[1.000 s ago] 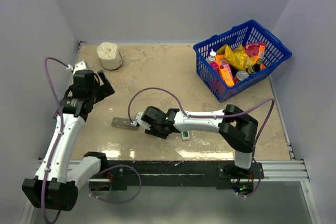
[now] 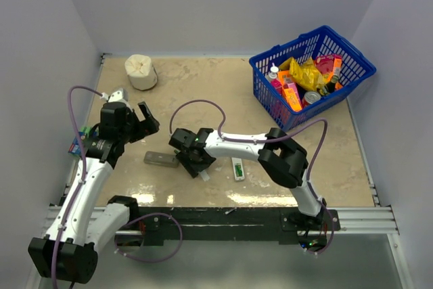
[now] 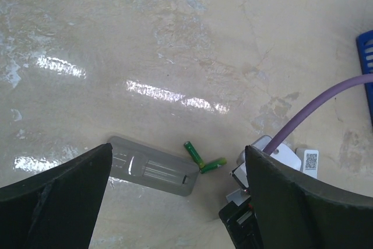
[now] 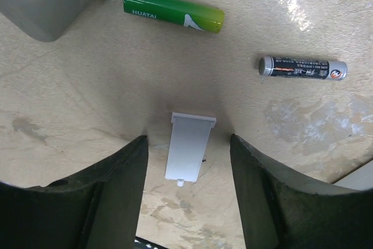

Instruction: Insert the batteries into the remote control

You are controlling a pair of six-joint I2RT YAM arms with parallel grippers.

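The grey remote control (image 2: 161, 158) lies on the table, compartment side up; in the left wrist view it (image 3: 151, 167) is left of two green batteries (image 3: 192, 153). In the right wrist view a green battery (image 4: 172, 10) touches another beside the remote's corner, and a silver-black battery (image 4: 300, 69) lies to their right. My right gripper hovers low with part-open fingers either side of a small grey cover (image 4: 187, 147), none visibly holding it. My left gripper (image 2: 146, 116) stands open above the left of the table, nothing between its fingers.
A blue basket (image 2: 264, 65) of goods fills the back right. A white roll (image 2: 141, 71) stands at the back left. A white item with a green panel (image 2: 238, 169) lies right of my right gripper. The middle back of the table is clear.
My left arm has moved right and slightly toward the front. My right arm has shifted and turned, its elbow drawing leftward and up in the top view.
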